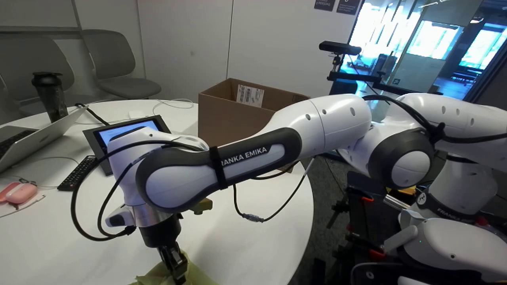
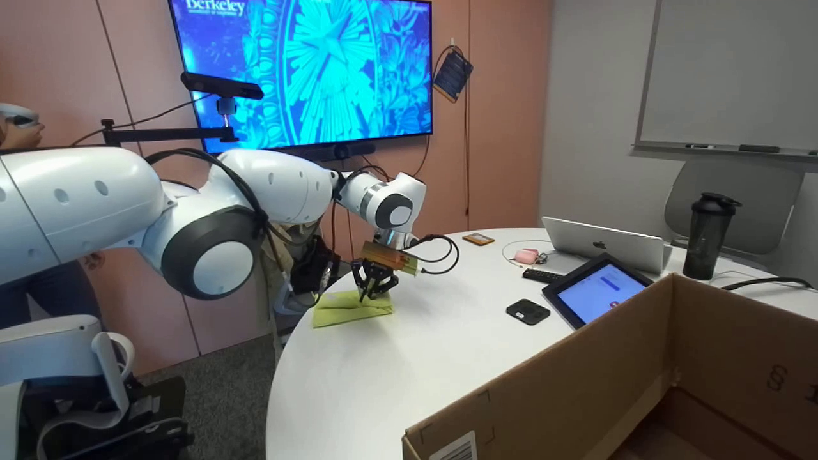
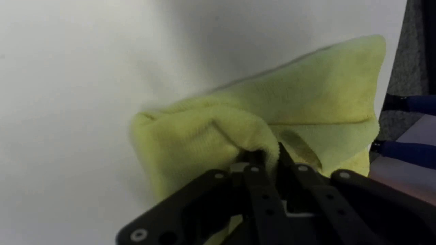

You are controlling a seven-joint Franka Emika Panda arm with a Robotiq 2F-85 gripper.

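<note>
A yellow-green cloth lies folded over on the white table, close to its edge. In the wrist view the cloth shows layered folds, with a bunched part running up to the fingers. My gripper is shut on this bunched part, low over the table. Exterior view 1 has the gripper at the bottom edge, pointing down into the cloth, most of which falls outside that picture. The fingers hide part of the cloth in the wrist view.
An open cardboard box stands on the table. A tablet, a small black device, a remote, a laptop and a dark bottle occupy the far side. Bare tabletop separates cloth and box.
</note>
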